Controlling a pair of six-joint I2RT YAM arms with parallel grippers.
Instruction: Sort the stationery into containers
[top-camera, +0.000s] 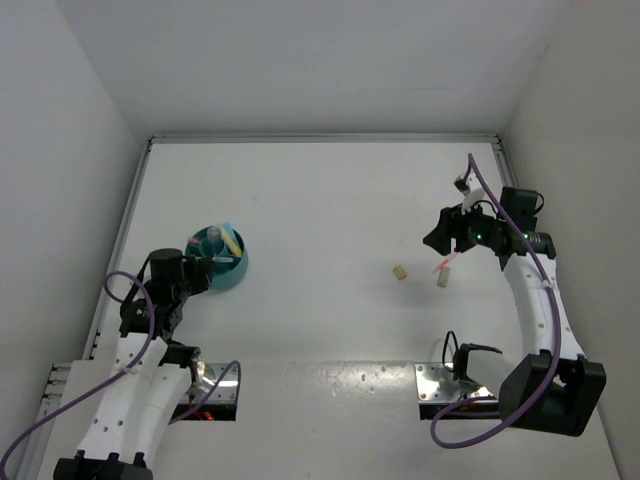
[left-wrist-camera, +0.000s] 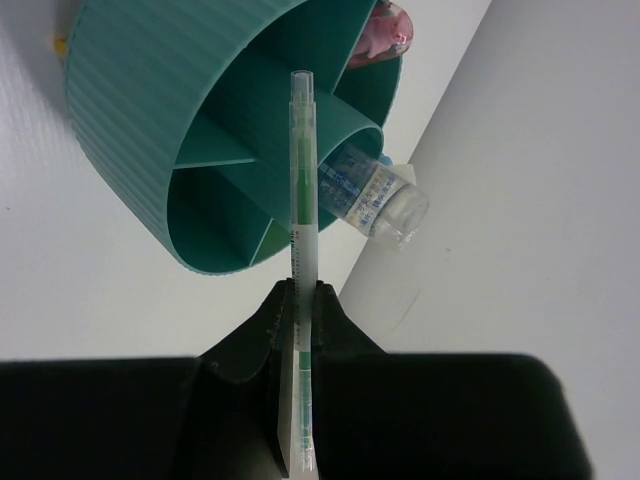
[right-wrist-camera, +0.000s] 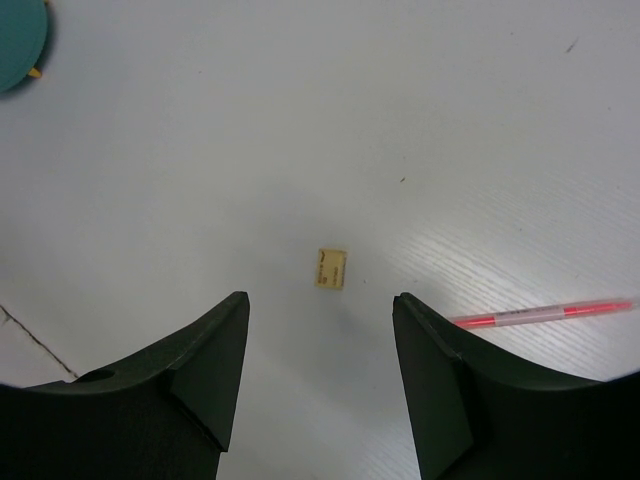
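A clear pen with green sections (left-wrist-camera: 304, 190) is gripped by my left gripper, which is shut on it. Its upper end overlaps the teal divided holder (left-wrist-camera: 130, 110) in the left wrist view; whether it touches the holder I cannot tell. A clear bottle with a printed label (left-wrist-camera: 365, 200) and a pink item (left-wrist-camera: 381, 36) sit in the holder's compartments. My right gripper is open, nothing between its fingers. Below it on the table lie a small tan block (right-wrist-camera: 331, 269) and a pink pen (right-wrist-camera: 545, 314).
A grey block (top-camera: 443, 277) lies beside the pink pen on the right in the top view. A yellow item (top-camera: 232, 243) sits in the holder. The middle of the white table (top-camera: 310, 220) is clear.
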